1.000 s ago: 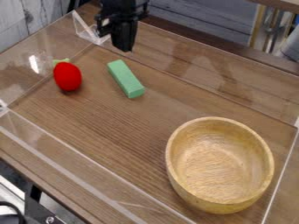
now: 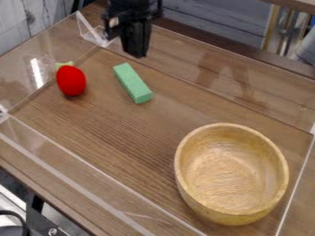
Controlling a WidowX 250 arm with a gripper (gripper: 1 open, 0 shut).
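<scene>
The black gripper (image 2: 132, 44) hangs at the top centre of the camera view, above and behind a green block (image 2: 132, 83), and looks shut with nothing visible between its fingers; the fingertips are small and dark. The green block lies flat on the wooden surface, apart from the gripper. A red tomato-like object (image 2: 70, 81) with a pale green top lies to the left of the block. An empty tan bowl (image 2: 231, 189) stands at the lower right.
The wooden table (image 2: 135, 157) is clear in the middle, the lower left and the right rear. A pale wall runs along the left edge, and a dark cable loop shows at the bottom left corner.
The gripper is slightly lower in the view than about a second ago. The block, the red object and the bowl have not moved.
</scene>
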